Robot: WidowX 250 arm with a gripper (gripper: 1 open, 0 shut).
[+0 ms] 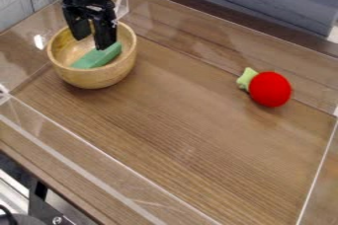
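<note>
A black gripper [89,24] reaches from the top left into a light wooden bowl [117,77], its dark fingers apart over the bowl's back left part. A green object [98,57] lies in the bowl, just right of and below the fingers. Whether anything sits between the fingers is hard to make out.
A red ball-like object [271,90] with a pale green piece [247,77] lies on the right of the wooden table [185,150]. The middle and front of the table are clear.
</note>
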